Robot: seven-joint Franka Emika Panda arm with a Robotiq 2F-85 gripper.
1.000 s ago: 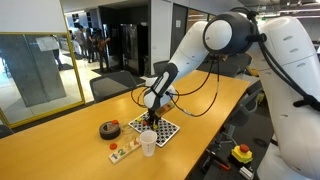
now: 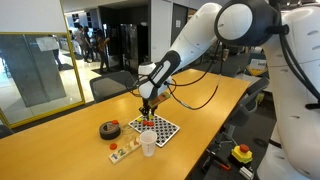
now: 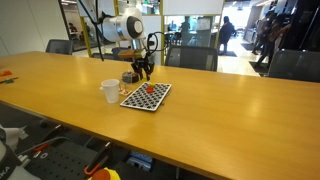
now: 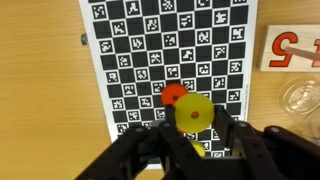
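A black-and-white patterned board (image 2: 168, 131) lies flat on the table. My gripper is above it, shut on a round yellow piece (image 4: 194, 112) that shows between its dark fingers. Under and beside that piece, a red round piece (image 4: 174, 93) rests on the board, partly covered in the wrist view. Farther down in the same view, another yellow piece (image 4: 199, 148) is partly hidden behind the fingers. From the second exterior view, the gripper (image 3: 147, 78) is just above the red piece (image 3: 150, 87).
A whitish cup (image 2: 148, 143) stands beside the board, with a wooden number toy (image 2: 125, 151) near it. A dark round object (image 2: 110, 130) lies farther off. Much of the wooden table (image 3: 240, 110) is bare.
The gripper has risen from low over the board and shifted left in the first exterior view. The red piece now shows clearly beneath it.
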